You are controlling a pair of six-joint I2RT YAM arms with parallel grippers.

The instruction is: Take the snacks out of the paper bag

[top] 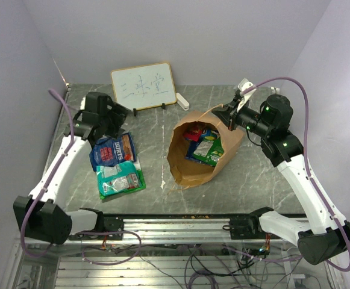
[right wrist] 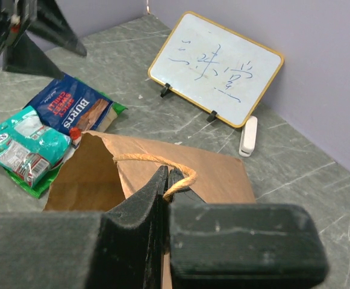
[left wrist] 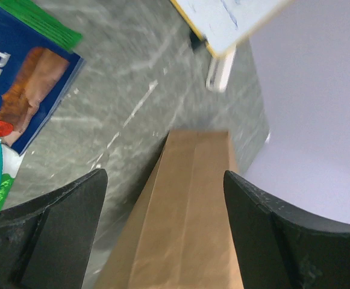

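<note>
The brown paper bag (top: pixel 184 165) lies open toward the front, with a green snack (top: pixel 208 152), a red pack (top: pixel 192 133) and blue packaging inside. My right gripper (top: pixel 226 114) is shut at the bag's upper rim, the rope handle (right wrist: pixel 153 158) pinched at its fingers. A blue Burts pack (top: pixel 107 153) and a teal pack (top: pixel 117 178) lie on the table at left, partly on green packaging. My left gripper hovers over that side with its fingers apart and empty, facing the bag in its wrist view.
A whiteboard (top: pixel 143 84) on clips stands at the back, with a white eraser (top: pixel 182 101) beside it. Grey walls border the table. Bare table (top: pixel 153 195) lies between the packs and the bag.
</note>
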